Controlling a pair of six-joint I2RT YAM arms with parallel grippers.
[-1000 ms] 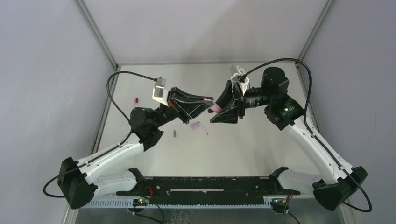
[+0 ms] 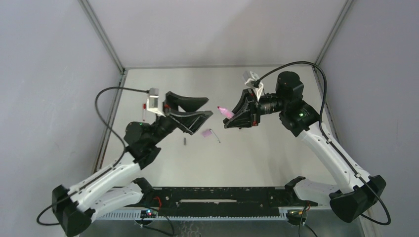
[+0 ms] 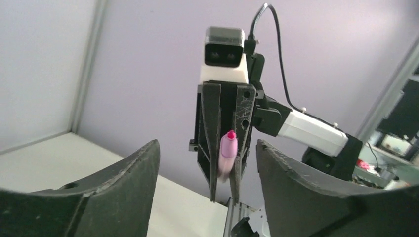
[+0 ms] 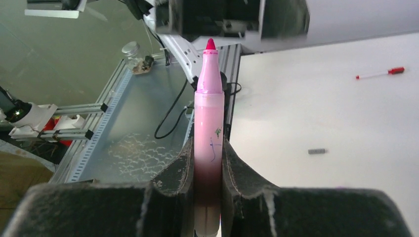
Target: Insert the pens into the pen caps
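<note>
A pink marker (image 4: 208, 123) is held upright in the right wrist view by my right gripper (image 2: 227, 118), its pink tip exposed and pointing toward my left gripper. My left gripper (image 2: 201, 115) hangs a little left of the marker, its fingers apart with nothing between them; in the left wrist view the marker (image 3: 227, 153) shows beyond that gap. On the table lie a red-capped white pen (image 4: 375, 73) at the left, and a white pen (image 2: 215, 136) beside a pink item (image 2: 206, 133) near the middle.
A small grey ribbed piece (image 4: 317, 151) lies on the white table (image 2: 257, 163). The front part of the table is clear. Walls enclose the back and sides.
My left gripper has opened and drawn back leftward from the pink marker, leaving it in my right gripper, which has barely moved.
</note>
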